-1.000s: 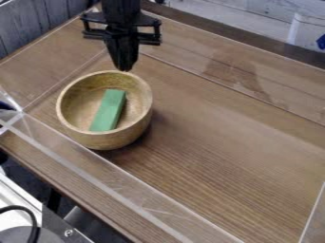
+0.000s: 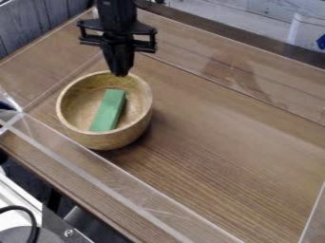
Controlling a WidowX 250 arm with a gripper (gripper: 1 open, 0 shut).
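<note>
A round wooden bowl (image 2: 132, 121) stands in the left middle of the table, with a green block (image 2: 109, 109) lying inside it. The black gripper (image 2: 120, 68) hangs over the far rim of the bowl, its tip pointing down above the block. Whether its fingers are open or shut is hard to make out, and nothing clearly shows between them.
The wooden table (image 2: 229, 161) is clear to the right of and in front of the bowl. Cables and grey equipment lie off its left edge at the lower left. A blue and white object (image 2: 307, 28) is at the top right corner.
The gripper has come slightly down and toward the bowl over the last second. The bowl and green block have not moved.
</note>
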